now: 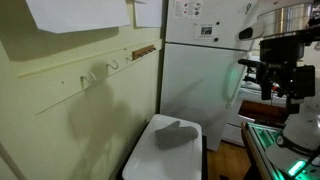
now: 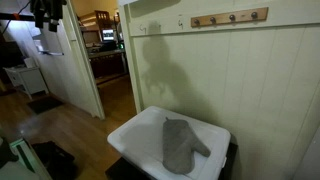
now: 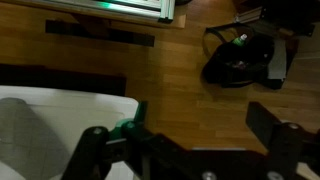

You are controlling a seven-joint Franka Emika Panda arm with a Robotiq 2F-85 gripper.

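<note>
A grey mitt-shaped cloth [image 1: 176, 134] lies flat on a white lidded bin or tray [image 1: 140, 160] by the wall. Exterior view 2 shows the same mitt [image 2: 182, 145] near the middle of the white top [image 2: 135, 140]. My gripper is open, its fingers wide apart with the white bin beneath the left one and wooden floor beyond. It hangs high to the right of the white surface in exterior view 1 and at the upper left in exterior view 2. In the wrist view, part of the mitt [image 3: 25, 135] shows at the lower left, well clear of the fingers.
A peg rack [image 2: 230, 17] and several hooks [image 1: 90, 76] are fixed to the pale wall above the white surface. A white fridge [image 1: 195, 85] stands behind. On the floor is a dark bag [image 3: 243, 58]; open floor [image 3: 180, 85] lies between.
</note>
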